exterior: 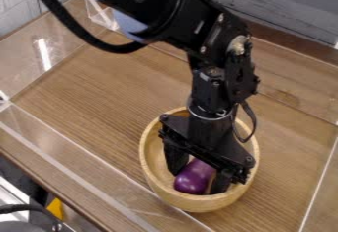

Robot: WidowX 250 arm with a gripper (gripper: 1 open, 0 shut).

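Observation:
A pale yellow bowl (172, 194) sits on the wooden table, low in the centre of the view. Inside it lies a purple object (195, 177), partly covered by the black gripper (199, 167). The gripper reaches down into the bowl with its fingers around the purple object. Whether they press on it or stand a little apart from it cannot be made out.
The wooden table (79, 88) is clear to the left and behind. A grey wall runs along the back. Black cables and a small yellow item (53, 207) are at the lower left edge.

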